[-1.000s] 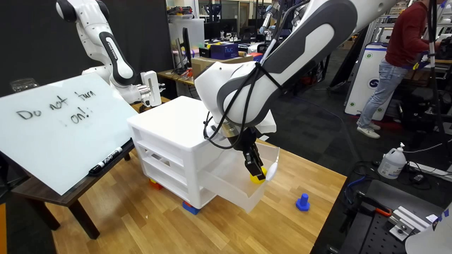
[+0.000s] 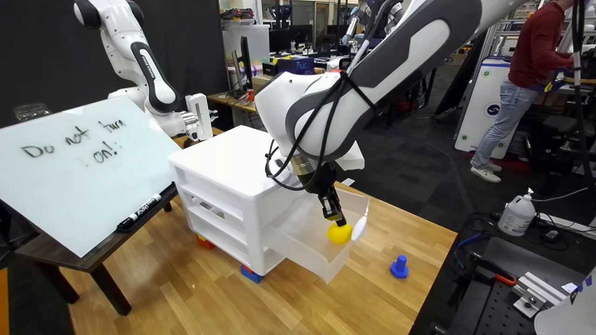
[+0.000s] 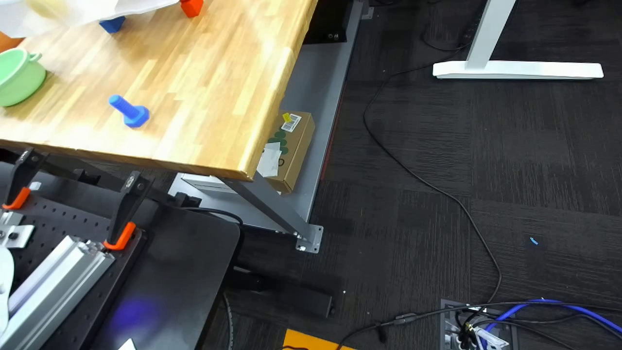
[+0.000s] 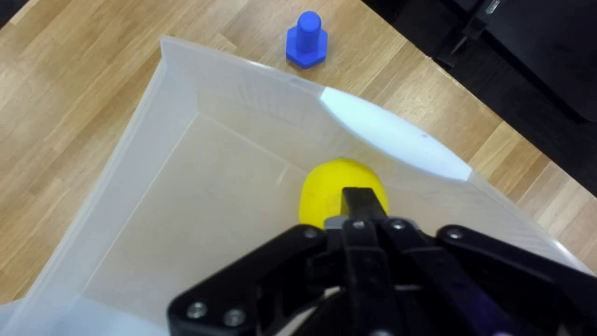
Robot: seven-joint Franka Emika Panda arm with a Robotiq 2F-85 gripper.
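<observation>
My gripper is shut, and nothing shows between its fingers. Its tip hangs inside the pulled-out translucent drawer [image 2: 299, 250], just above a yellow lemon. In the wrist view the fingertips overlap part of the yellow lemon, so whether they touch it is hard to tell. The lemon rests on the drawer floor close to the front wall, which carries a white oval handle [image 4: 397, 134]. The drawer juts from a white cabinet [image 2: 223, 162] standing on the wooden table.
A blue bolt [image 2: 399, 268] stands on the table beyond the drawer front. Blocks, one blue [image 2: 251, 273], sit under the cabinet. A whiteboard [image 2: 84, 167] leans at the left. In the second exterior view a green pot [image 3: 22, 78] stands near the table's edge.
My gripper has risen a little and shifted slightly left in the first exterior view. More of the yellow lemon now shows below its tip; the drawer stays pulled out.
</observation>
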